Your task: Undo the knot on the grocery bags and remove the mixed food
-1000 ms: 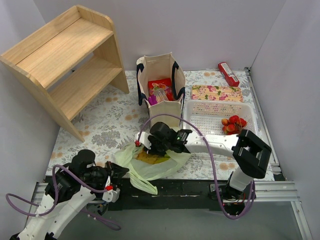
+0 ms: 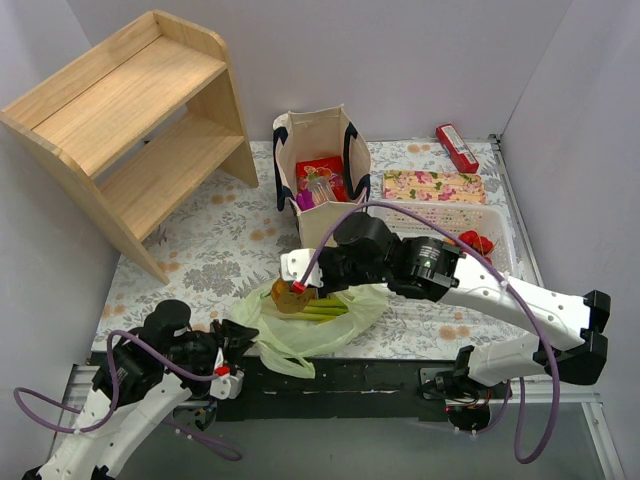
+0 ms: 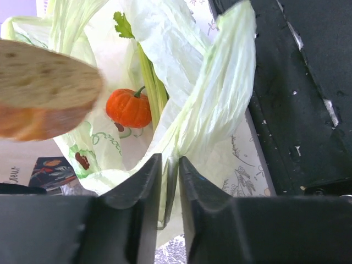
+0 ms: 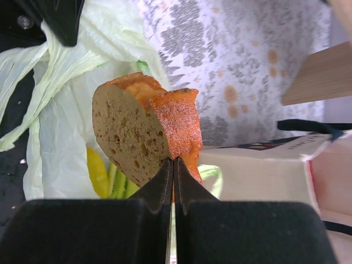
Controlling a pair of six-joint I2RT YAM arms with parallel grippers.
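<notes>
My right gripper is shut on a slice of brown-crusted bread (image 4: pixel 129 132), lifted above the open green-white grocery bag (image 2: pixel 350 312). The same slice enters the left wrist view large and blurred at upper left. At the bag's near-left side, my left gripper has its fingers slightly parted, with a gathered fold of the bag's plastic still lying in the narrow gap. Inside the bag lie a small orange pumpkin (image 3: pixel 129 108), green celery stalks (image 2: pixel 325 308) and something yellow (image 4: pixel 97 171), partly covered.
Behind the bag stands a canvas tote (image 2: pixel 330 226) with items in it. To the right is a white basket (image 2: pixel 507 240) with red fruit (image 2: pixel 478 242), partly hidden by my right arm. A wooden shelf (image 2: pixel 130 75) stands at back left. Patterned tabletop between shelf and bag is clear.
My right gripper has closed on the bread and risen out of the bag with it. The left arm has stayed in place.
</notes>
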